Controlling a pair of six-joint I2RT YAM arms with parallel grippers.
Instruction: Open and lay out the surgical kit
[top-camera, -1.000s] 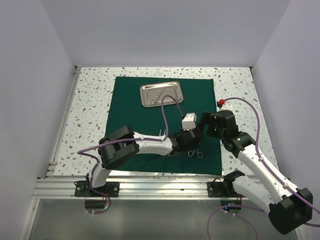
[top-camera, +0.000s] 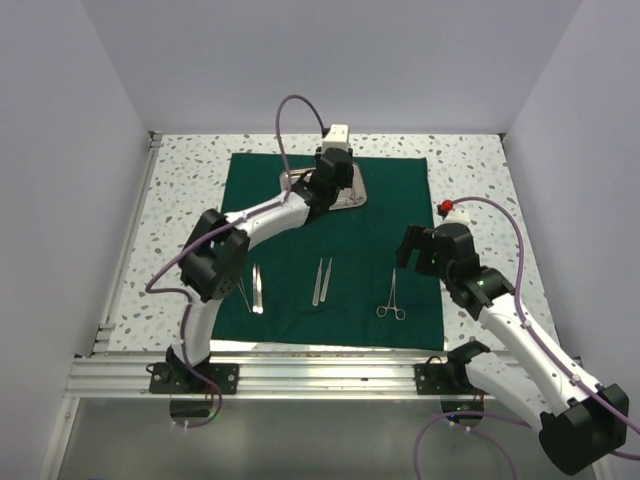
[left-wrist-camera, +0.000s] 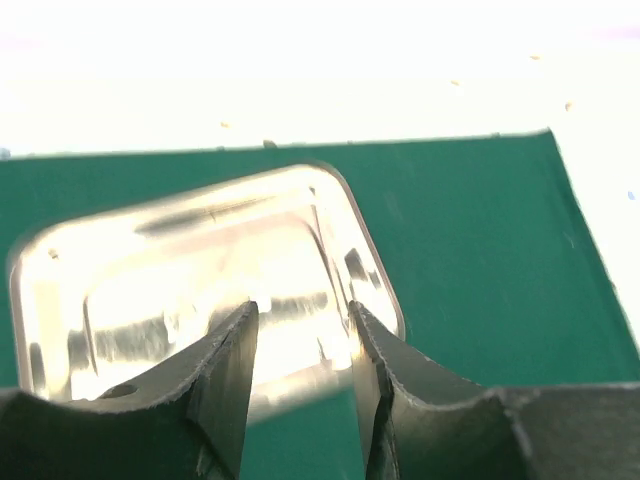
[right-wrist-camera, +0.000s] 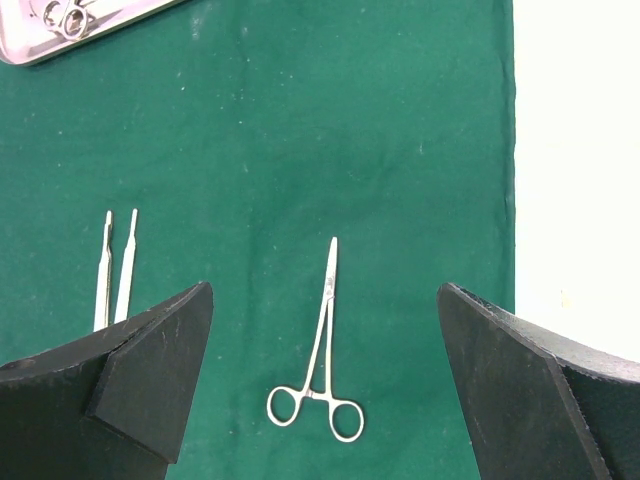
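Note:
My left gripper hangs open over the metal tray (top-camera: 290, 176) at the back of the green cloth; its wrist view is washed out and blurred, so the tray's contents are unclear. Scissor-like rings lie in the tray's corner in the right wrist view. A pair of forceps (right-wrist-camera: 329, 300) lies on the front right of the cloth, below my open right gripper. Two slim instruments (top-camera: 325, 280) lie parallel at front centre, and several more (top-camera: 257, 290) at front left.
The green cloth (top-camera: 380, 220) has bare room at centre and back right. The speckled table (top-camera: 180, 170) shows around it, with grey walls on both sides.
My left arm has swung from the front right of the cloth back and left to above the tray, uncovering the forceps. The right arm is nearly still.

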